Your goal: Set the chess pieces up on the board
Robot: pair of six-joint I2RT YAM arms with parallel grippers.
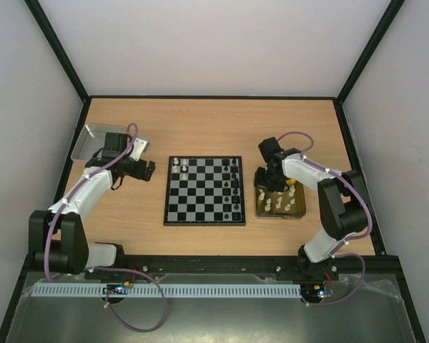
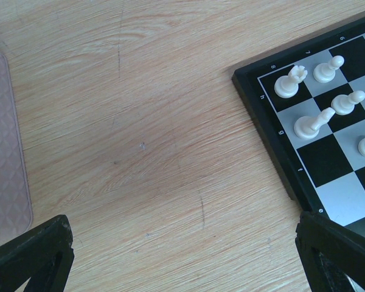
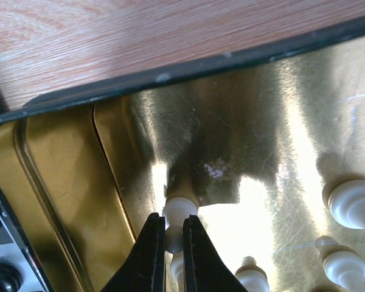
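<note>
In the right wrist view my right gripper is shut on the head of a white pawn (image 3: 179,210) in the gold tray (image 3: 61,176); whether its base touches the tray floor I cannot tell. Another white piece lies partly hidden behind the fingers. The chessboard (image 1: 204,222) lies mid-table, black pieces (image 1: 234,191) along its right side. At its far left corner stand a white rook (image 2: 286,86), a white knight (image 2: 308,126) and several pawns (image 2: 344,103). Left of the board, my left gripper (image 1: 151,171) is open and empty.
More white pieces (image 1: 279,202) stand in the tray, close around the right gripper. The tray has a raised dark rim (image 3: 188,68). A clear bin (image 1: 93,137) sits behind the left arm. Bare wood separates the left gripper from the board.
</note>
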